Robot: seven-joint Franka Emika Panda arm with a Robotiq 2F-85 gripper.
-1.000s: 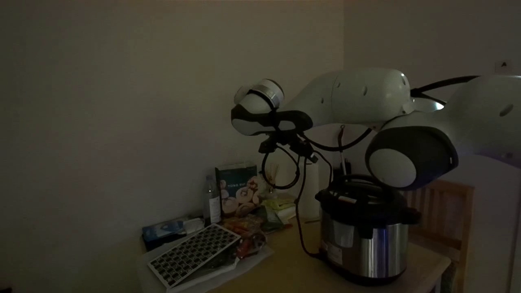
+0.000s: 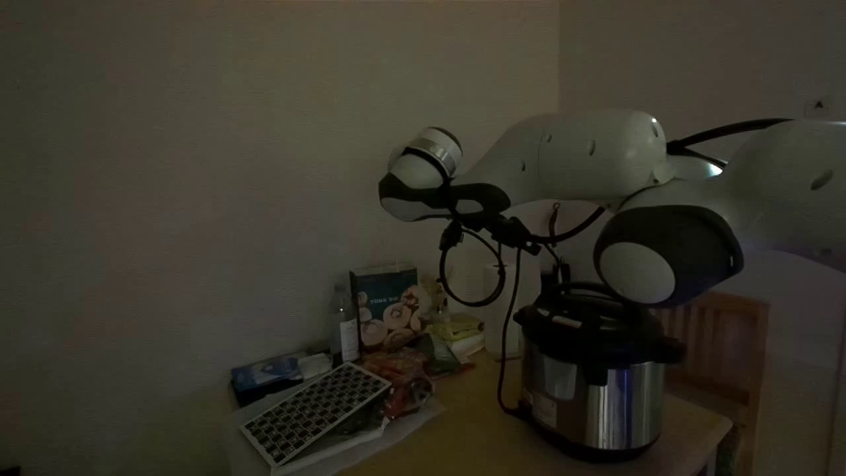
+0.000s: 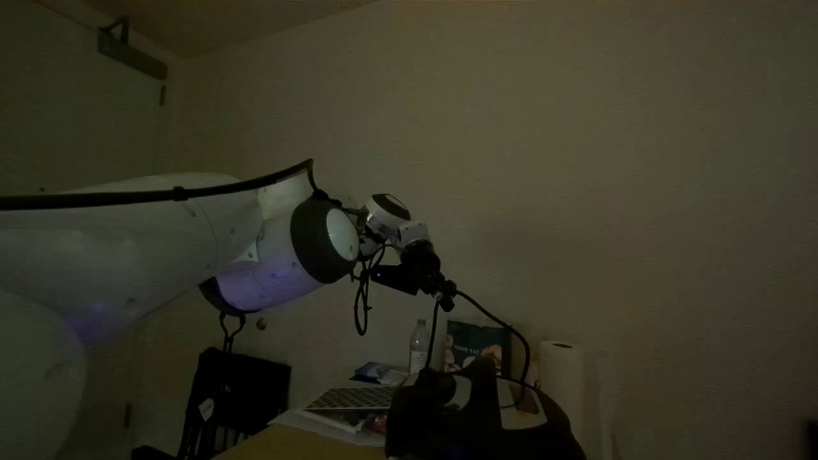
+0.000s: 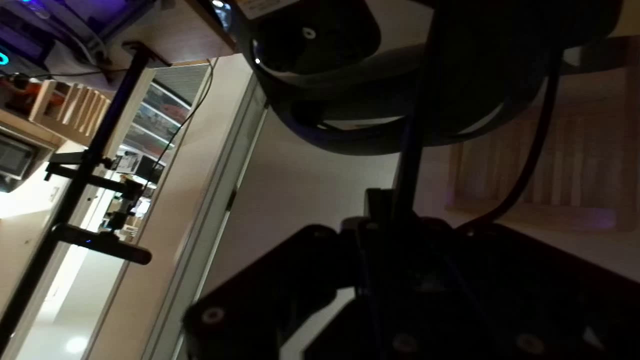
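Dark in the wrist view, my gripper is shut on a black cord (image 4: 411,156) that runs up from its fingers. From exterior view 1, the gripper (image 2: 523,240) hangs in the air above and to the left of the pressure cooker (image 2: 599,396). The cord (image 2: 505,341) drops from it and reaches the cooker's base. The cooker has a steel body and a black lid (image 3: 475,418). In exterior view 2 the gripper (image 3: 447,298) is above that lid, with a second length of cord (image 3: 515,333) arching off to the right. The cord's end is hard to make out.
Left on the table (image 2: 456,428) are a grid-patterned panel (image 2: 317,412), a bottle (image 2: 344,325), a teal box (image 2: 386,305) and several packets. A paper roll (image 2: 503,309) stands behind the cooker. Another cable hangs in a loop (image 2: 499,289) under the wrist. The room is dim.
In exterior view 1, my gripper has shifted right and slightly up, nearer the cooker. The cord and hanging loop have swung right with it. The cooker stays in about the same place.
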